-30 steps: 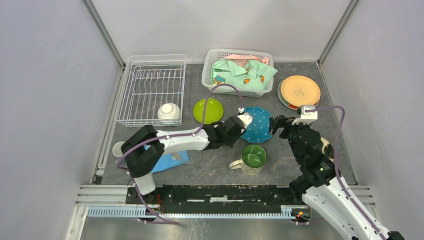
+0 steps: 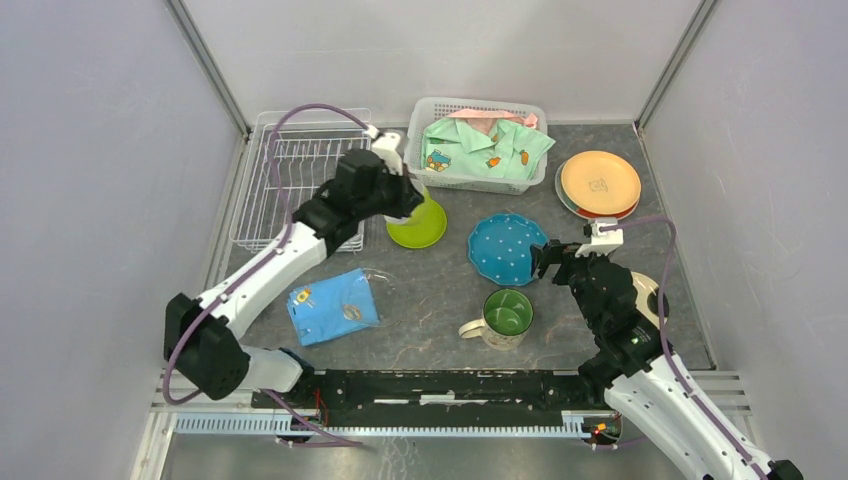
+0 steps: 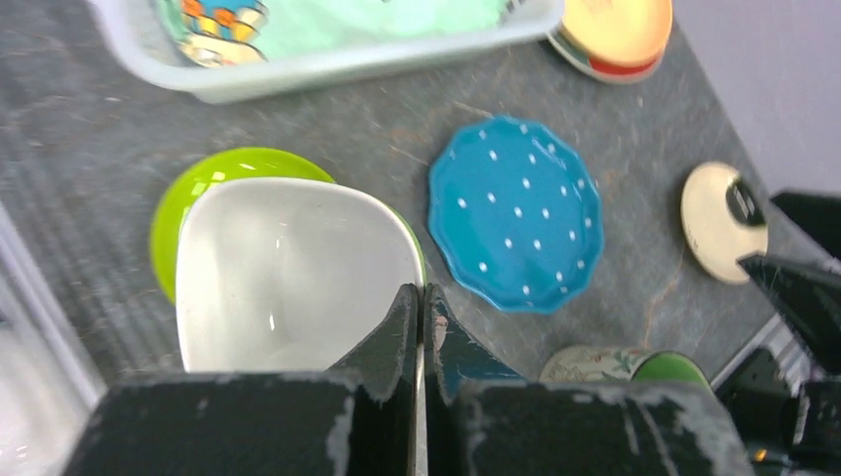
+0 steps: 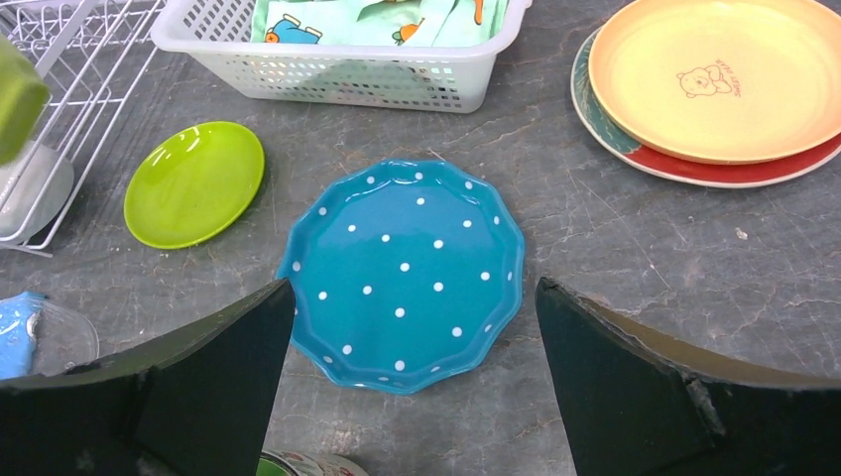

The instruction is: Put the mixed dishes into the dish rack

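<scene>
My left gripper is shut on the rim of a bowl, green outside and white inside, held up above the green plate [image 2: 420, 232] beside the dish rack [image 2: 250, 200]. My right gripper stands open and empty over the blue dotted plate [image 4: 407, 258]. A green-lined mug [image 2: 508, 322] is at the front. Stacked plates [image 4: 714, 69] with a yellow one on top lie back right. A white bowl [image 4: 30, 188] sits in the rack, hidden by my left arm in the top view.
A basket of cloths [image 2: 475, 180] stands at the back. A blue packet [image 2: 330, 310] lies front left. A cream round item [image 3: 709, 233] is at the right, partly behind my right arm.
My left arm has risen and moved back-left from over the blue plate toward the rack, carrying the bowl. The right arm shifted only slightly.
</scene>
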